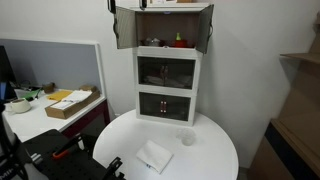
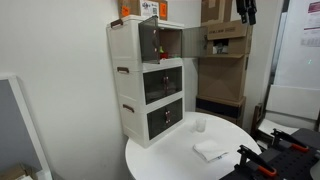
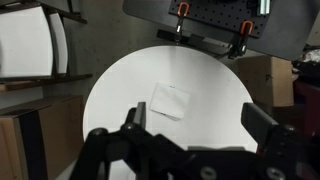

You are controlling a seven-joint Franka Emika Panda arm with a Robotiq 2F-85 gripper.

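My gripper hangs high above the round white table, open with nothing between its fingers. In the wrist view its dark fingers stand wide apart over the tabletop. A flat, folded white cloth or paper lies near the table's front; the wrist view shows this white square from above. Farther back stands a pale cup. Behind it rises a white three-tier cabinet. Its top doors are open, and a red object sits inside among small dark things.
The cabinet's lower two tiers have dark, closed doors. Cardboard boxes are stacked beside the cabinet. A side desk at left holds an open carton. The robot's black base borders the table's front. Much of the tabletop is clear.
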